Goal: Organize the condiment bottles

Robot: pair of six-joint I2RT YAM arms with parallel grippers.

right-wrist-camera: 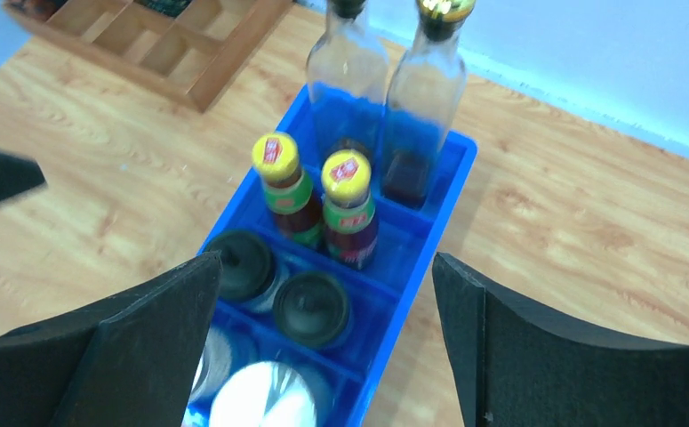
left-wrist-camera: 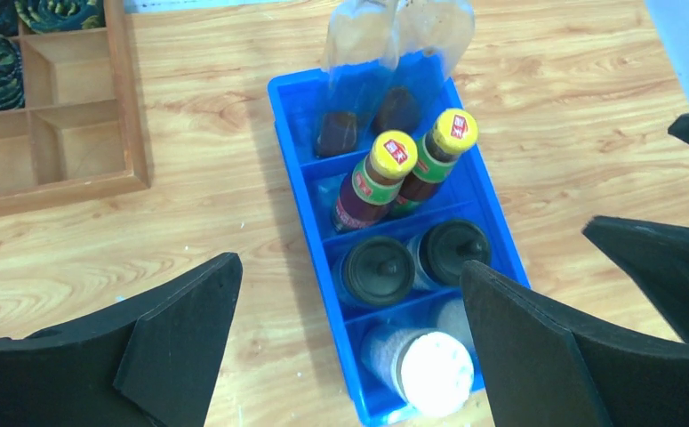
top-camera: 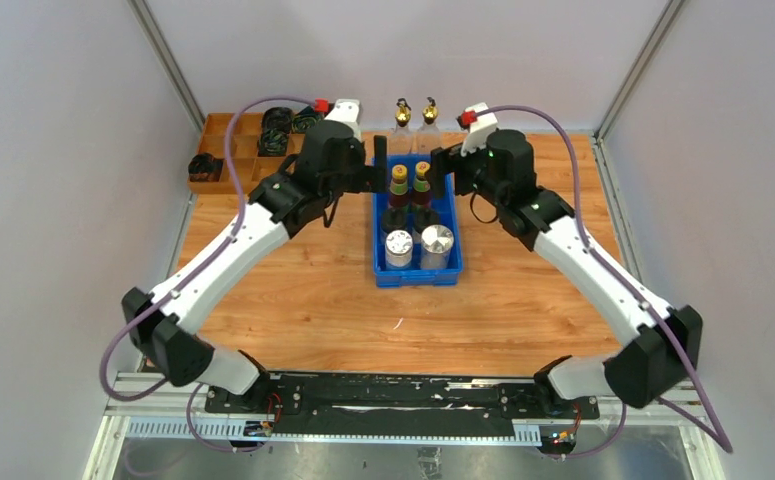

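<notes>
The blue bin [top-camera: 417, 280] stands at the middle of the table, split into rows. Two glass bottles with gold tops [right-wrist-camera: 349, 84] fill its back row. Two yellow-capped sauce bottles [left-wrist-camera: 378, 178] share the row in front. Then come two black-lidded jars [left-wrist-camera: 378, 271], and at the near end two silver-lidded shakers [top-camera: 436, 246]. My left gripper is open above the bin's left side, nothing between its fingers. Over the right side, my right gripper stands open too, its fingers spread wide and empty. Every bottle and jar is inside the bin.
A wooden tray [top-camera: 240, 187] with compartments holding dark coiled bundles sits at the back left. Wood tabletop [top-camera: 313, 320] lies bare in front and to both sides of the bin. A wall rises behind the table.
</notes>
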